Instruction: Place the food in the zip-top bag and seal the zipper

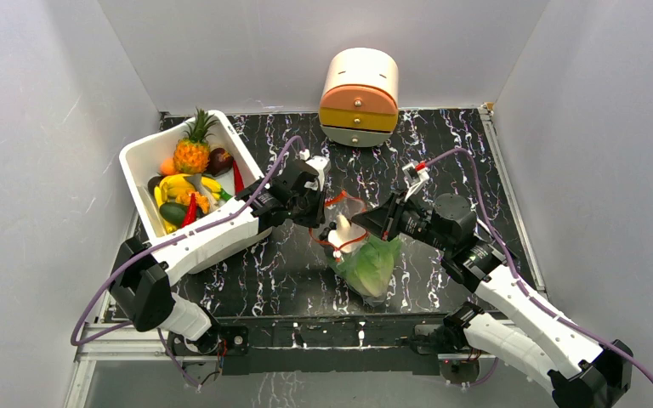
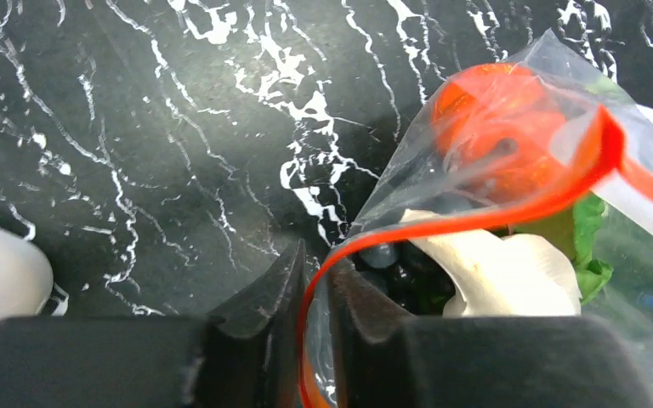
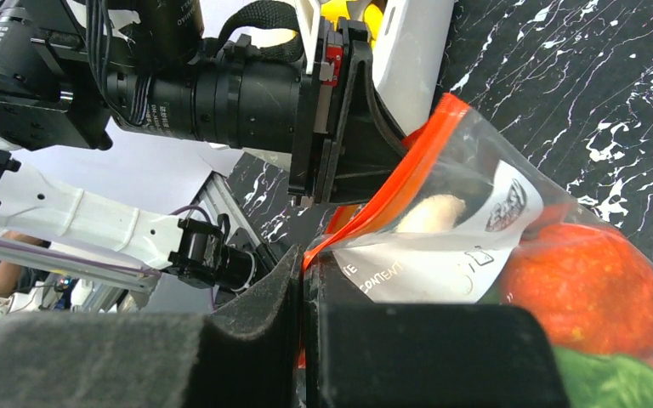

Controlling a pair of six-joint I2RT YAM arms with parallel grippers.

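The zip bag lies on the counter with its red-rimmed mouth open, holding lettuce, a pale piece, dark round pieces and a red item. My left gripper is at the red zipper rim on the bag's left side, the rim running between its narrowly spaced fingers; whether they grip it is unclear. My right gripper is shut on the bag's zipper edge at the opposite side, as the right wrist view shows.
A white bin of fruit and vegetables stands left of the bag, beside my left arm. A small drawer box stands at the back. The counter right of the bag is mostly under my right arm.
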